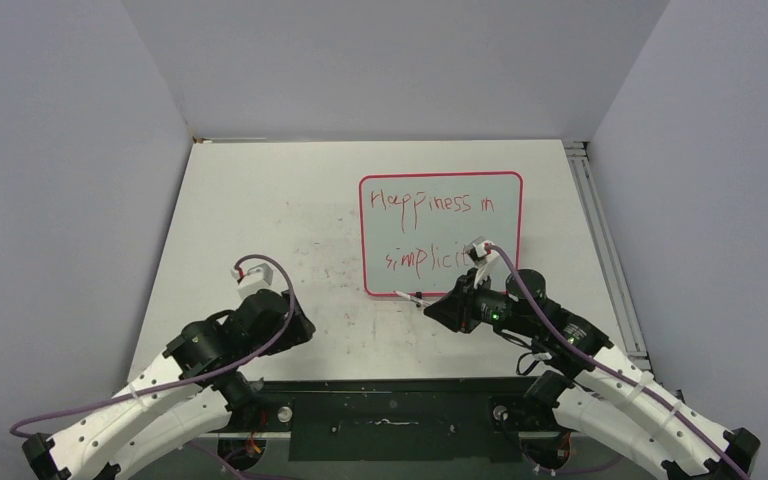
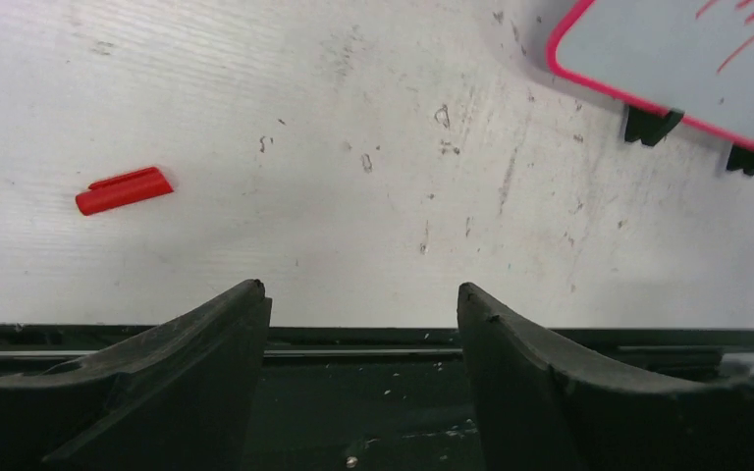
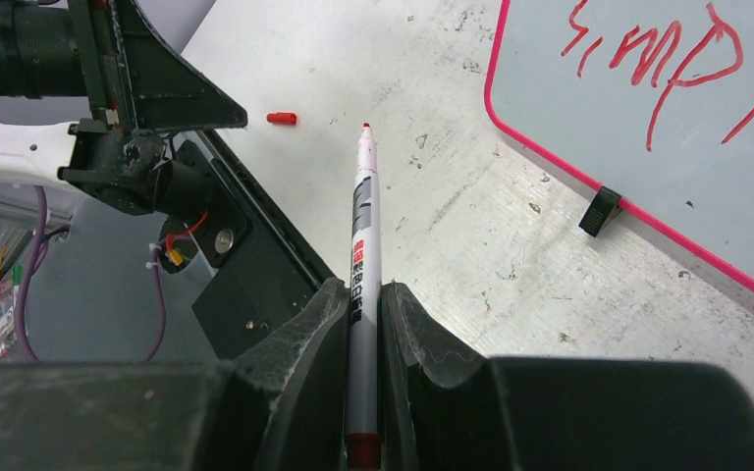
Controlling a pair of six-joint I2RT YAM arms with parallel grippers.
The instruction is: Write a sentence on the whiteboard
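Note:
The whiteboard [image 1: 440, 270] lies on the table with a red border and red writing, "Happiness in" above "simplicit…", its end hidden behind my right arm in the top view. In the right wrist view a white marker [image 3: 364, 235] stands lengthwise between the fingers of my right gripper, shut on it, its red tip bare and pointing away. The red cap [image 2: 125, 190] lies loose on the table, left of my left gripper in its wrist view. That gripper's fingers are apart, with nothing between them.
Black clips [image 2: 651, 124] sit along the board's near edge. A dark beam [image 1: 390, 420] runs along the table's front edge. Grey walls enclose the back and sides. The table left of the board is bare apart from scuffs and the red cap.

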